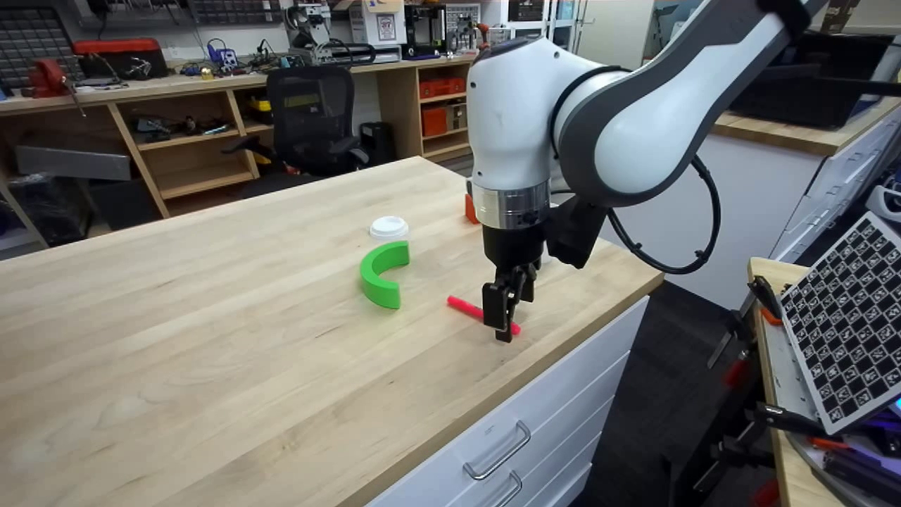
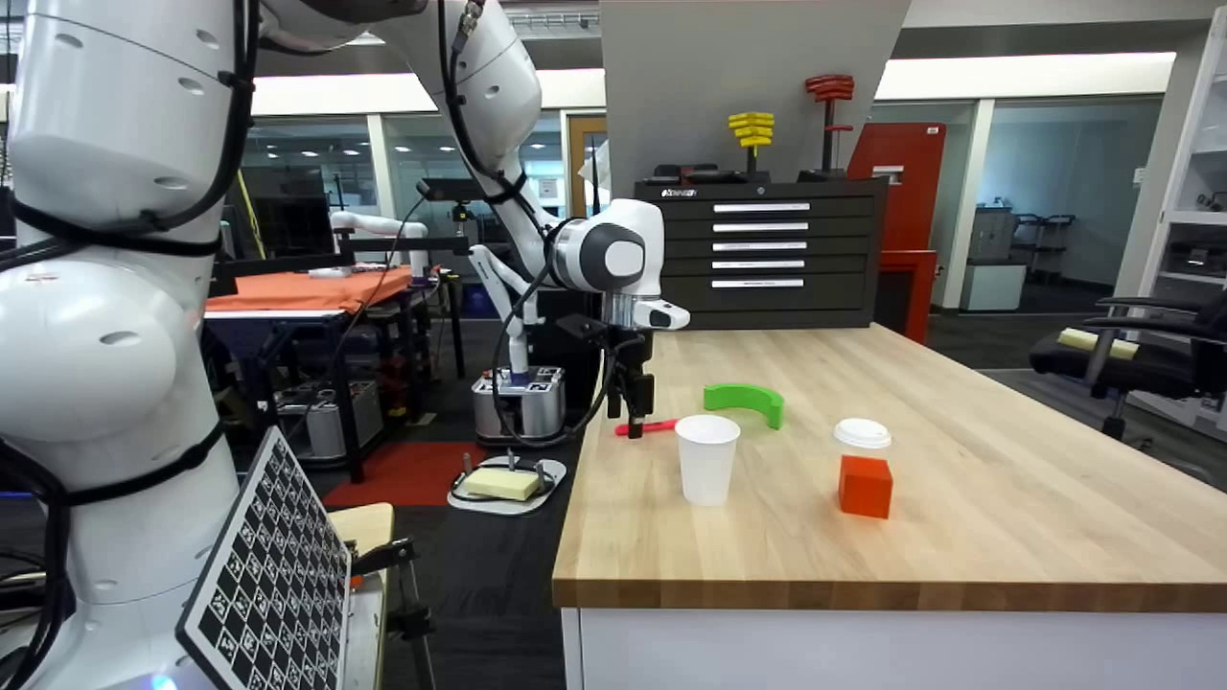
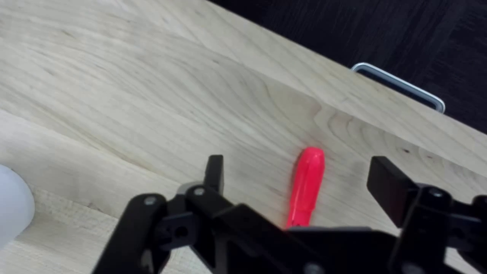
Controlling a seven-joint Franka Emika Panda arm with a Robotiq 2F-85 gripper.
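Note:
A thin red marker [image 1: 464,307] lies flat on the wooden tabletop, close to the table's edge. My gripper [image 1: 504,322] is just above it, pointing down. In the wrist view the fingers stand wide apart, and the red marker [image 3: 306,182] runs between the two fingers without touching either; its lower end is hidden behind the gripper body. Bare wood shows on both sides of it. From the other side, the marker [image 2: 659,425] shows beyond the white cup [image 2: 705,460], with my gripper [image 2: 630,420] over its left end.
A green arc [image 1: 380,274] lies left of the marker, with a white lid [image 1: 389,227] behind it. An orange-red cube [image 2: 865,487] sits in front of the lid [image 2: 863,433]. The table's left half [image 1: 211,338] is clear.

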